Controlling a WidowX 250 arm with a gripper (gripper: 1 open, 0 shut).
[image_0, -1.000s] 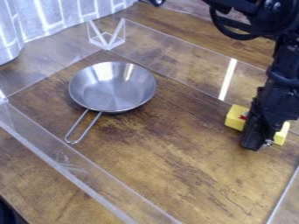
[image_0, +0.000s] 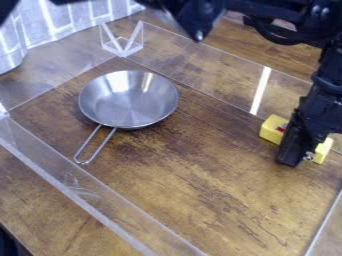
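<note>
My black gripper (image_0: 297, 152) is low at the right of the camera view, over a yellow block (image_0: 275, 128) with a small red part at its left side. The gripper covers the middle of the block, and its fingertips look shut; whether they touch the block is unclear.
A steel pan (image_0: 127, 98) with a wire handle lies at the left on the wooden surface (image_0: 160, 190). Clear plastic walls border the area, and a white wire-like object (image_0: 120, 38) stands at the back left. The middle and front are clear.
The arm has shifted slightly around the yellow block, and more of its upper part shows at the top of the view. The pan has not moved.
</note>
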